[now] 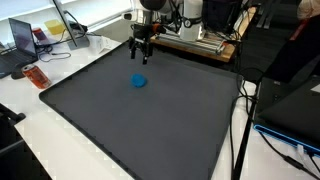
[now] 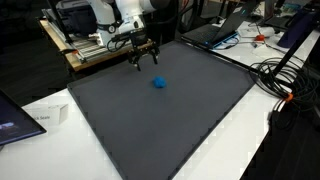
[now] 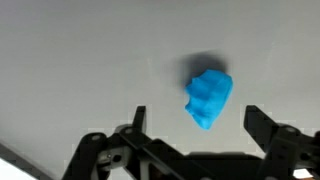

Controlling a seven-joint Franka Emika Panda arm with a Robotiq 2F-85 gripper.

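A small bright blue object (image 1: 138,80), with a slightly irregular outline, lies on the dark table toward the robot's end. My gripper (image 2: 147,60) hangs above the table on the robot's side of it, fingers apart and empty. From the wrist view the blue object (image 3: 208,95) appears ahead of the space between the open fingers, a little right of centre, with a soft shadow along its upper left. The fingers do not appear to touch it.
The dark tabletop (image 1: 150,120) is otherwise bare, with wide free room in front of the blue object. An orange-red can (image 1: 36,76) and a laptop (image 1: 24,36) stand off the left edge. Black cables (image 2: 285,85) lie beyond the table's far side.
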